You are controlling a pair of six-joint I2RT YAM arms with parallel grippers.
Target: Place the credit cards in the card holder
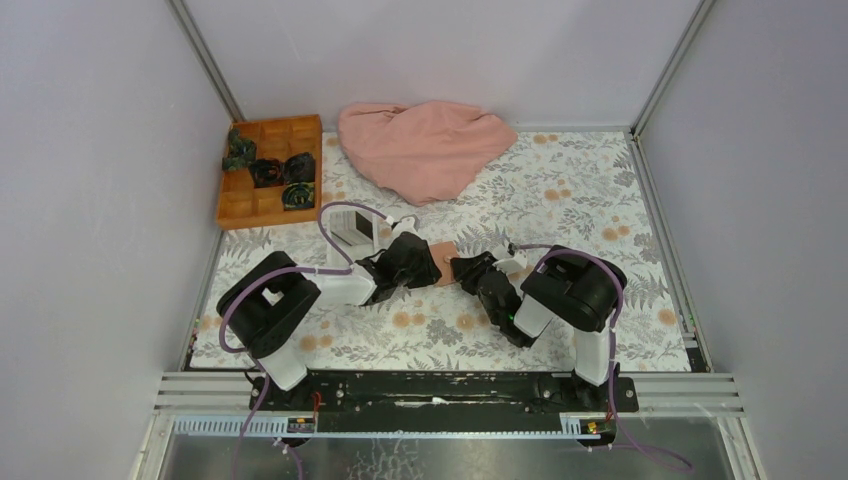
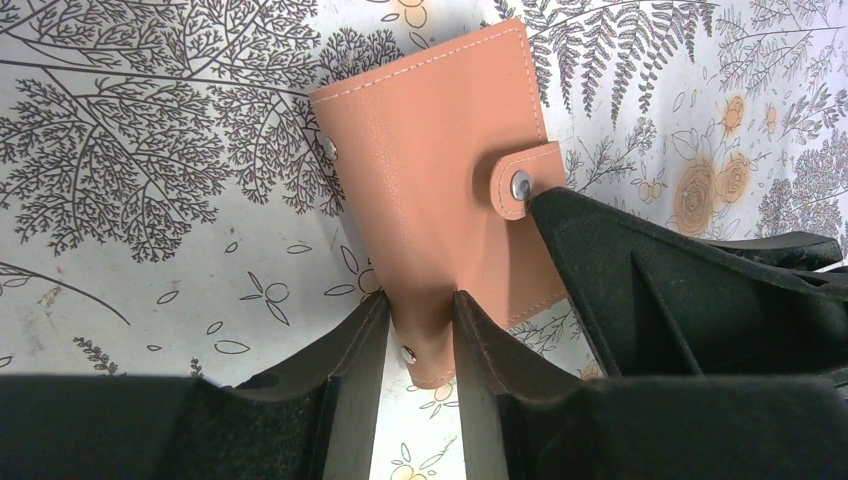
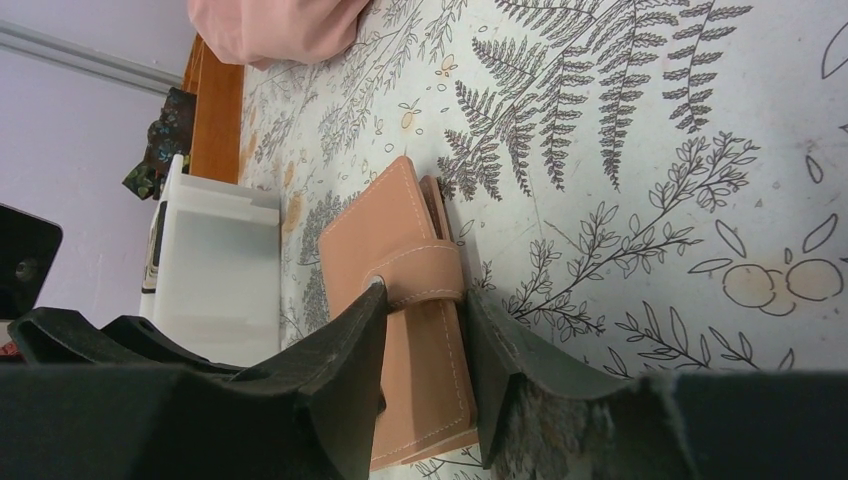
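Note:
The tan leather card holder [image 1: 440, 262] lies on the table between both arms. Its near corner and folded spine [image 2: 421, 310] are between the fingers of my left gripper, which is part open. The strap [image 2: 535, 178] with a metal snap lies over the holder's face. In the right wrist view, my right gripper has its fingers close against both sides of the strap fold [image 3: 425, 272], with the leather between them. One dark right fingertip touches the snap in the left wrist view. No credit card shows in any view; the holder's inside is hidden.
A white rack [image 3: 222, 262] stands just left of the holder, behind the left arm. The orange compartment tray [image 1: 247, 207] holds several dark items at the back left. A pink cloth [image 1: 425, 145] lies at the back; the table's right side is clear.

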